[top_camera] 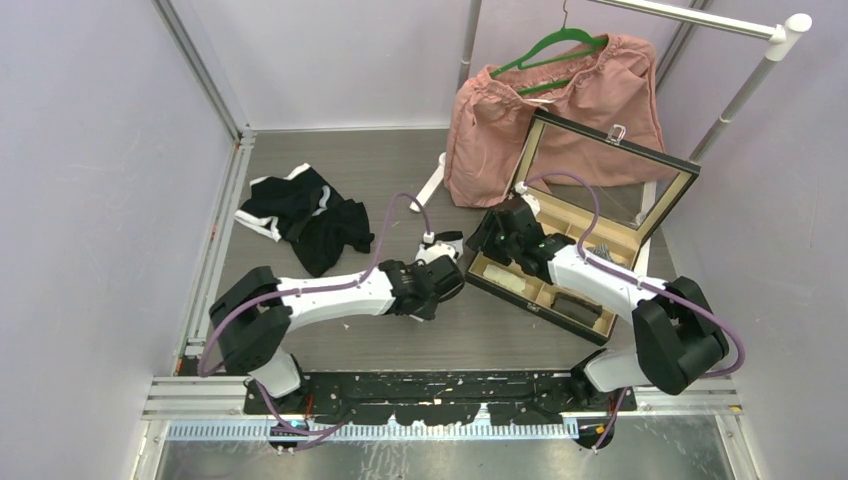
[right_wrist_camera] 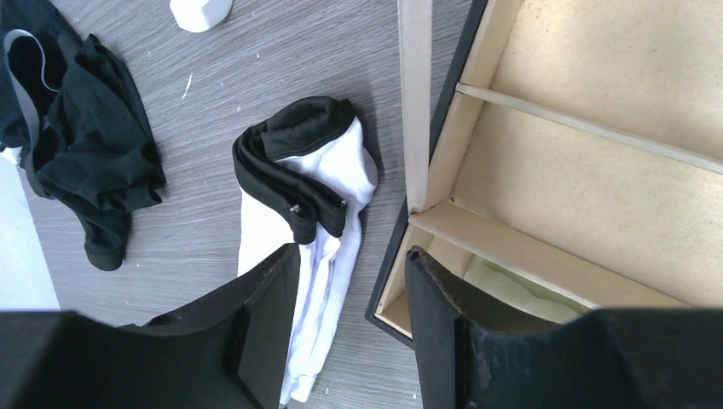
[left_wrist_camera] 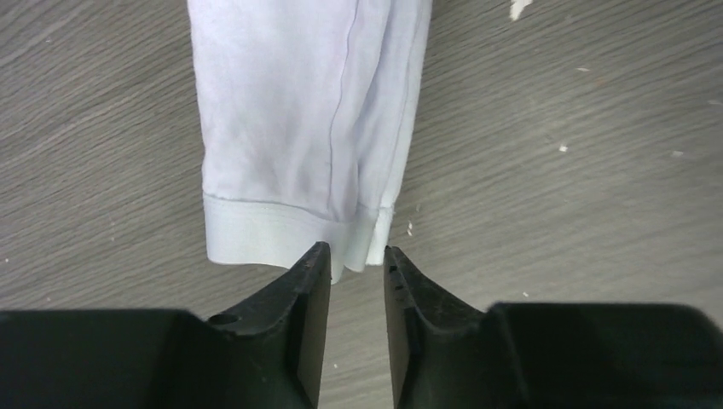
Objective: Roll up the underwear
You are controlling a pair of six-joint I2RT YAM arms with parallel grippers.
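Note:
White underwear with a black waistband lies folded into a long strip on the table, left of the wooden box; in the top view it is mostly under the left arm. My left gripper is over its white hem end, fingertips part open, with no cloth clearly between them. My right gripper is part open above the gap between the underwear and the box's left edge, below the waistband in its wrist view.
The open divided box fills the right side, its glass lid raised. Dark garments lie at back left. A pink bag hangs at the back. Table space is clear at front left.

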